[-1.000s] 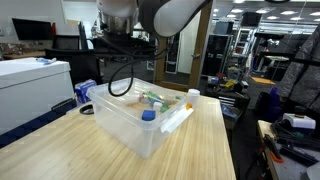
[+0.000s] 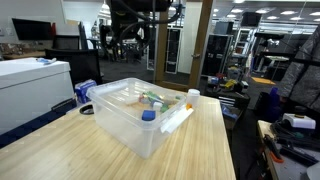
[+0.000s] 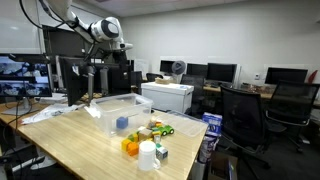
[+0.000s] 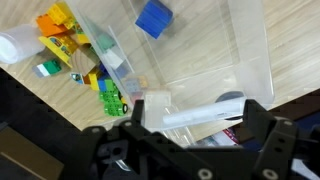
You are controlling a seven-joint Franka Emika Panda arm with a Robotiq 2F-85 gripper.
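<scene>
A clear plastic bin (image 2: 125,132) stands on the wooden table. Inside it, near one end, lies a blue block (image 4: 153,18), also visible through the bin in both exterior views. High above the bin hangs my gripper, its fingers spread wide with nothing held between them. The gripper itself and cabling show at the top of exterior view 1. A white strip (image 4: 205,113) appears along the bin's edge between the fingers in the wrist view.
Beside the bin lie several coloured blocks, including an orange one (image 3: 131,147), and a green toy (image 3: 166,130). A white cup (image 3: 147,156) stands near them, and a blue canister (image 3: 210,135) at the table's edge. Bare table (image 2: 70,150) extends in front of the bin.
My arm, with its cable loop, has risen away from the bin and is now largely at the top of exterior view 1. The bin and blue block have stayed put.
</scene>
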